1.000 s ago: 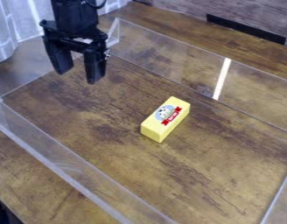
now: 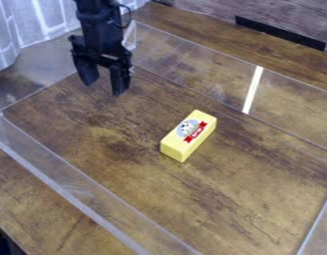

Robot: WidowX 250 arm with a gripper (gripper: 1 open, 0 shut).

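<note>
A yellow rectangular box (image 2: 179,141) with a red and white printed label lies on the wooden floor of the enclosure, a little right of centre. The black gripper (image 2: 103,74) hangs in the upper left, well apart from the box, its two fingers spread open with nothing seen between them.
Clear plastic walls border the wooden surface (image 2: 113,169) on several sides. White translucent material (image 2: 23,35) hangs at the top left. Bare wood surrounds the box, with free room to its left and below it.
The gripper has moved a little to the right in the view, toward the box, which lies where it was.
</note>
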